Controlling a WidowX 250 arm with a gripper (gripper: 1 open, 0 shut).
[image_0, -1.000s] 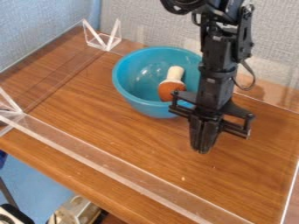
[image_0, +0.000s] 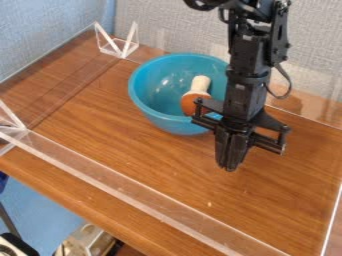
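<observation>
My black gripper (image_0: 230, 160) hangs over the wooden table at centre right, its fingertips closed together with nothing visible between them. Behind it and to the left sits a teal bowl (image_0: 158, 80), partly hidden by the arm. Inside the bowl lies an orange object with a pale, cylindrical top (image_0: 197, 92), close beside the arm.
The wooden table (image_0: 147, 180) is bare in front and to the left. Clear plastic brackets (image_0: 115, 40) stand at the back-left corner and at the left edge. A grey wall runs behind. Beyond the near-left table edge is a blue floor with some objects.
My gripper has risen very slightly. The bowl and its contents look unchanged.
</observation>
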